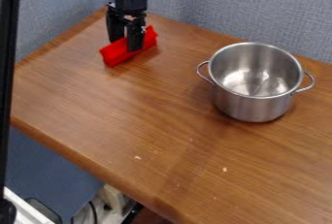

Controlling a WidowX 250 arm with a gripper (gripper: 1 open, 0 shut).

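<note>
A red elongated block [116, 52] lies on the wooden table toward the back left. My black gripper [127, 32] is lowered over it, with its fingers open around the block's middle; whether they touch it is hard to tell. A steel pot [253, 87] with two side handles stands upright on the right.
The table [155, 160] is clear in the front and middle. Grey padded walls [240, 10] border the back and left. The table's left edge drops to a lower floor with cables.
</note>
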